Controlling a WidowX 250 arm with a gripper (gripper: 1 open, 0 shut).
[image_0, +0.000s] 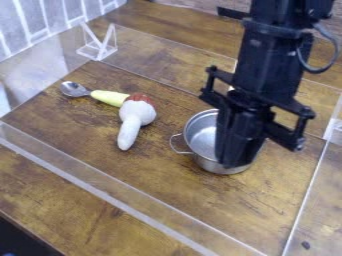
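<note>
My black gripper (238, 150) reaches down from the top right and hangs over a small steel pot (203, 141) with wire handles, hiding much of its right side and interior. The fingertips point down at or into the pot; whether anything is between them is hidden. Left of the pot lie a white radish-like toy (134, 122) with a red top and a metal spoon (74, 89) with a yellow handle.
The wooden table (107, 190) is clear at the front. A small clear plastic stand (100, 45) stands at the back left. Clear plastic edges run along the left and right sides.
</note>
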